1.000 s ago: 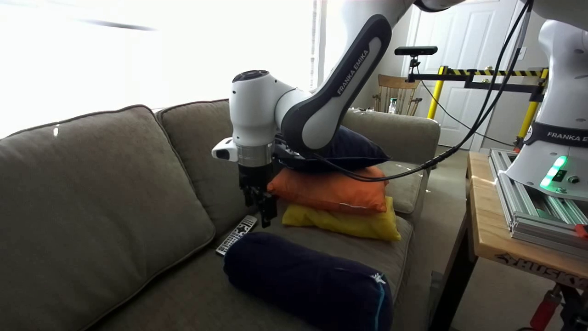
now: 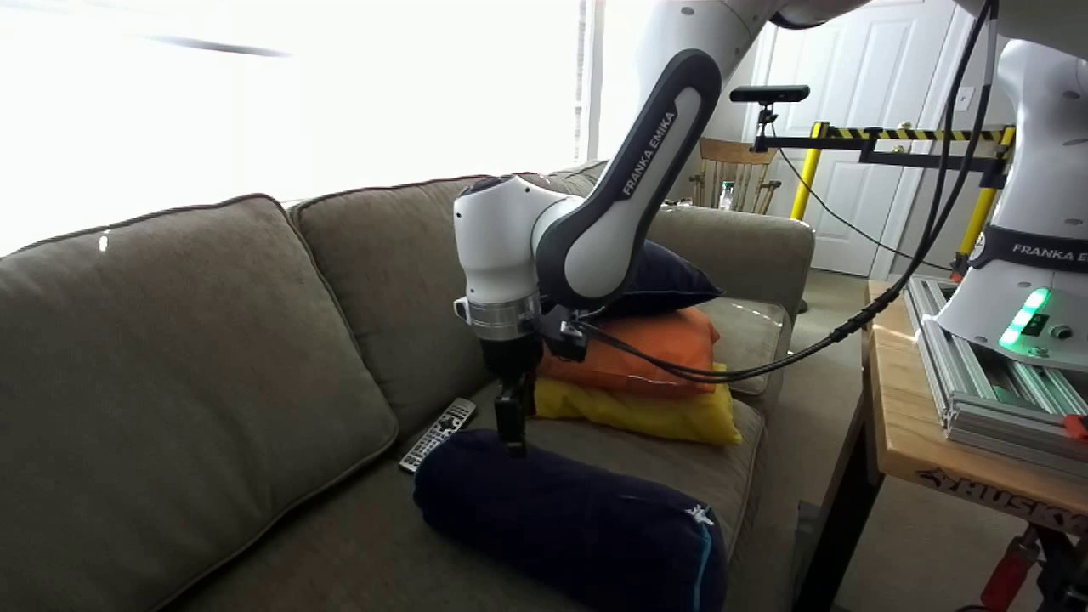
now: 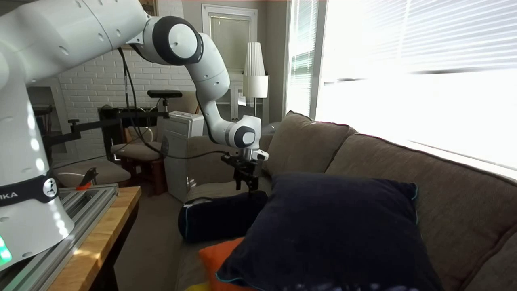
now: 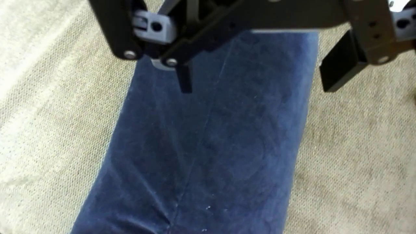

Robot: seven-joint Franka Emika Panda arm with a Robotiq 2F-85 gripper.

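A dark navy bolster pillow (image 2: pixel 571 515) lies lengthwise across the sofa seat. My gripper points down above it, its fingers open with nothing between them. In the wrist view the blue fabric of the bolster (image 4: pixel 218 148) runs beneath the gap. One of the fingers (image 4: pixel 185 80) is over the fabric; the other shows against the beige seat just past the bolster's right edge. From the second exterior view, the gripper (image 3: pixel 245 184) is near the bolster's (image 3: pixel 220 218) sofa-back end. Whether a fingertip touches the fabric, I cannot tell.
A grey remote (image 2: pixel 439 434) rests on the seat near the backrest. Beside the gripper is a stack: yellow pillow (image 2: pixel 653 413), orange pillow (image 2: pixel 653 352) and navy square pillow (image 3: pixel 334 228) on top. The backrest cushions (image 2: pixel 184 408) rise behind. Bare seat lies left of the bolster.
The gripper has turned, come lower and shifted right in the first exterior view, from beside the remote to over the bolster. The bolster and remote look unmoved.
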